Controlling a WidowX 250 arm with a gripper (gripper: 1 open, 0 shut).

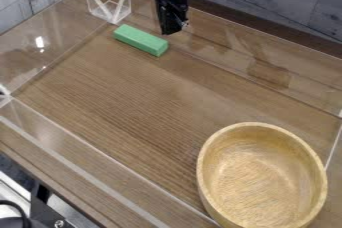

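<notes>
A green rectangular block (140, 40) lies on the wooden table (147, 102) toward the back left. Above and behind it, at the top middle, the dark gripper (170, 18) hangs near the table's back part; whether its fingers are open or shut is too small to tell. A round pale wooden bowl (261, 177) sits at the front right.
A clear plastic corner piece is at the back left, just behind the block. A dark rail runs along the back edge. The middle and left front of the table are clear.
</notes>
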